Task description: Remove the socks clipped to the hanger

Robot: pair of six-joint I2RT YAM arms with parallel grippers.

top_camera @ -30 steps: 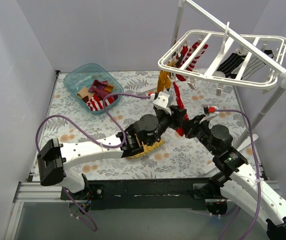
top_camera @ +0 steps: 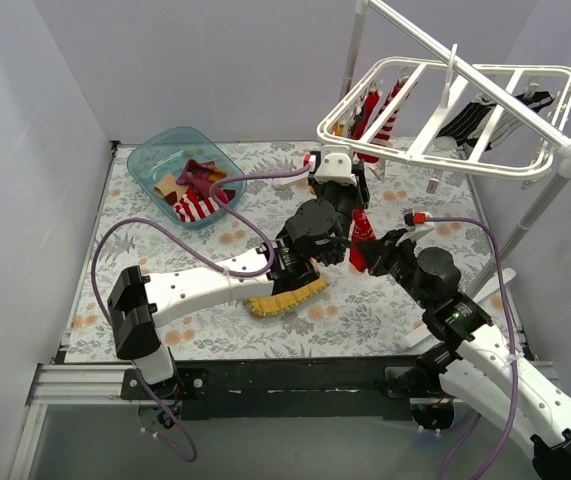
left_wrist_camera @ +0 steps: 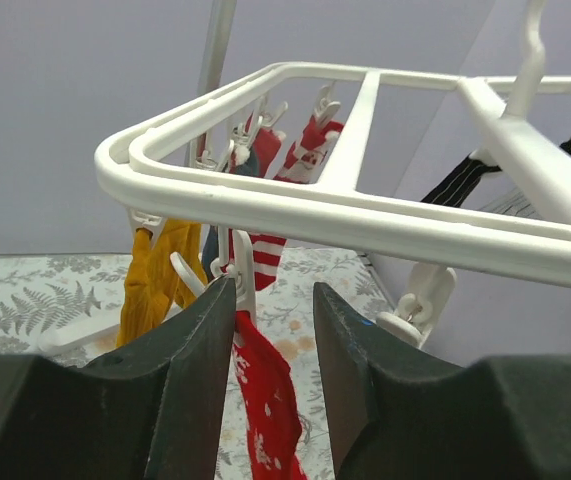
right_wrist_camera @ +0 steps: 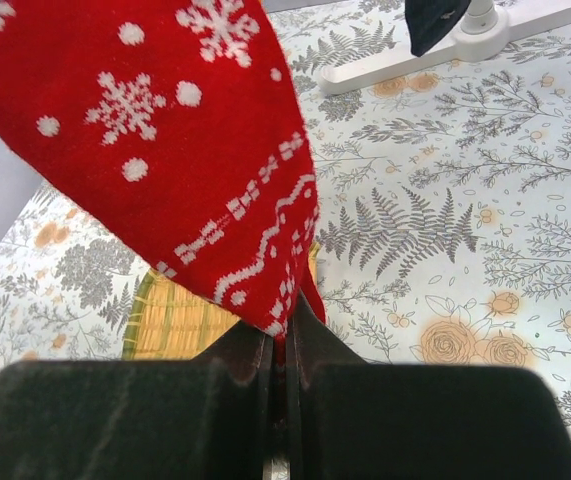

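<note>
A red sock with white snowflakes is stretched upward from my right gripper, which is shut on its lower end. In the left wrist view the same red sock rises to a white clip under the front bar of the white hanger. The clip appears to still grip the sock's top. My left gripper is open just below the bar; its left fingertip is close to that clip, and the sock shows between the fingers. In the top view, the left arm hides the sock's upper part.
Yellow, striped red and black striped socks hang from other clips. An empty clip is right of the left gripper. A teal basket with socks stands at the back left. A yellow woven mat lies below.
The left gripper has moved up from beside the right gripper towards the hanger's front bar. The hanger has swayed slightly. The right arm has stayed put with the red sock in its gripper.
</note>
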